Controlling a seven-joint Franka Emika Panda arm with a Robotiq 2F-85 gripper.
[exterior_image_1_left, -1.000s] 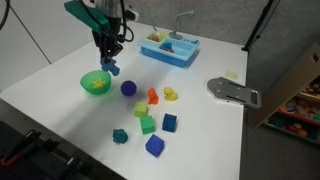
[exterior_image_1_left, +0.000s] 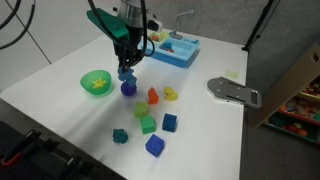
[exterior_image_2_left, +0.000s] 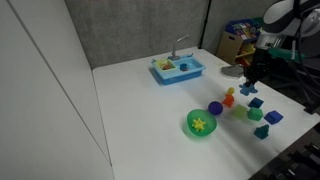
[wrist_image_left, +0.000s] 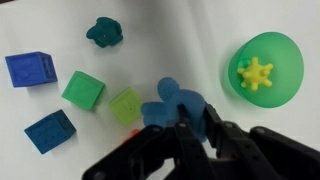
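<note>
A light blue toy (wrist_image_left: 175, 105), its exact shape partly hidden, hangs in my gripper, which is shut on it above the table. In exterior view 1 the same blue toy (exterior_image_1_left: 126, 76) appears just over the purple round piece (exterior_image_1_left: 128, 89). To its left sits the green bowl (exterior_image_1_left: 97, 83) with a yellow star-like piece (wrist_image_left: 256, 73) inside. The wrist view shows the bowl off to the right of the held toy, with a clear gap between them.
Blocks lie to the front right: green (exterior_image_1_left: 148, 125), lime (exterior_image_1_left: 140, 109), dark blue (exterior_image_1_left: 169, 123), blue (exterior_image_1_left: 155, 146), and a teal toy (exterior_image_1_left: 120, 136). Orange (exterior_image_1_left: 153, 96) and yellow (exterior_image_1_left: 170, 94) toys are nearby. A blue sink (exterior_image_2_left: 177, 70) and metal plate (exterior_image_1_left: 234, 92) stand beyond.
My gripper has carried the blue toy away from beside the green bowl, rightward and slightly toward the front in exterior view 1. The things on the table have not moved.
</note>
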